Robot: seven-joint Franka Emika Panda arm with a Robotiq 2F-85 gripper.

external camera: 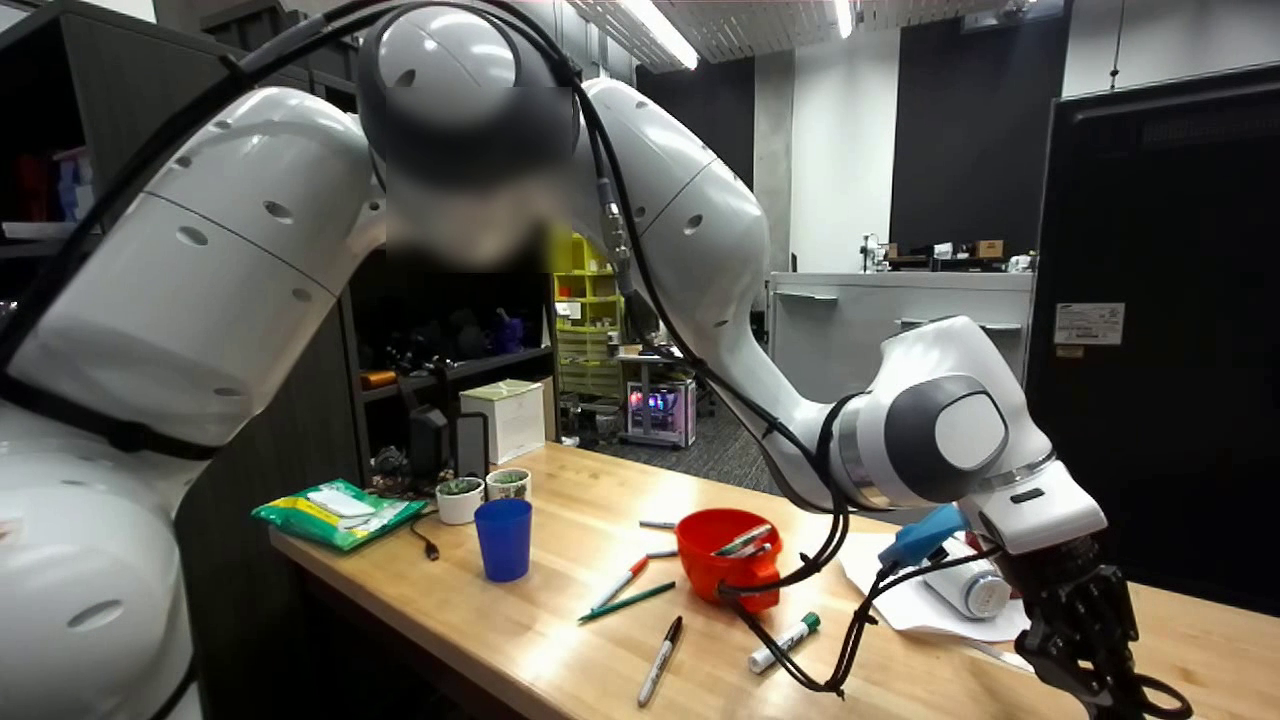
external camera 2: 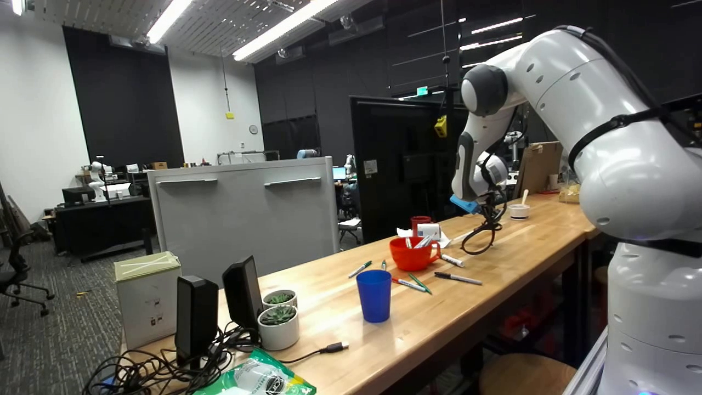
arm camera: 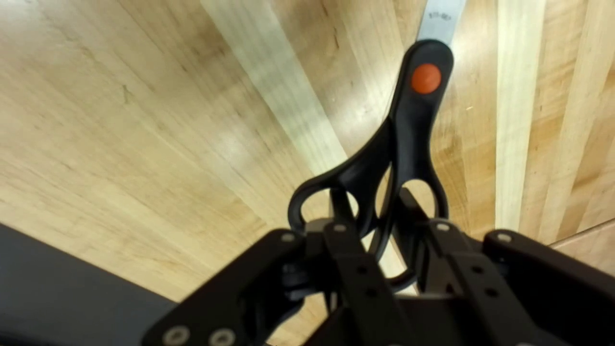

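In the wrist view, black-handled scissors (arm camera: 416, 118) with an orange pivot and a grey blade point away from my gripper. The gripper is shut on their handles, and part of the loops is hidden by the fingers. My gripper (external camera: 1094, 660) is low at the right end of the table in exterior view 1, partly cut off by the frame. A red mug (external camera: 729, 574) with pens in it stands to its left. From the other side, the mug (external camera 2: 412, 254) shows nearer the table's middle.
Around the mug lie several markers, including a black one (external camera: 661, 662) and a green-capped one (external camera: 783, 643). A blue cup (external camera: 504, 542) stands farther left. White paper with a white bottle (external camera: 969, 588) lies behind the gripper. Bare wood shows beneath the scissors.
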